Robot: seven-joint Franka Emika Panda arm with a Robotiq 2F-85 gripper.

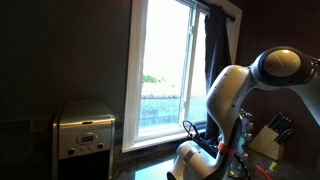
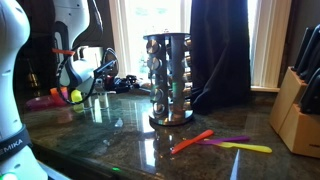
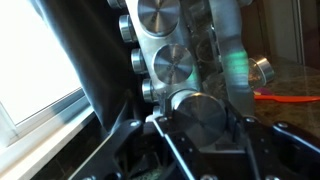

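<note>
A spice jar with a round silver lid (image 3: 198,118) sits between the fingers at the lower middle of the wrist view. My gripper is shut on it. Just beyond, the silver spice rack (image 3: 160,60) carries more round-lidded jars. Exterior view 2 has that tall rack (image 2: 170,80) upright on the dark counter, while the arm (image 2: 78,72) reaches in at the far left. From exterior view 1 the arm (image 1: 228,95) bends down at the right, its gripper out of sight.
Red (image 2: 192,141), purple (image 2: 226,138) and yellow (image 2: 247,148) utensils lie right of the rack. A wooden knife block (image 2: 300,112) stands at the right edge. Dark curtain (image 2: 222,55) and window are behind. A coffee maker (image 1: 85,138) stands at left in exterior view 1.
</note>
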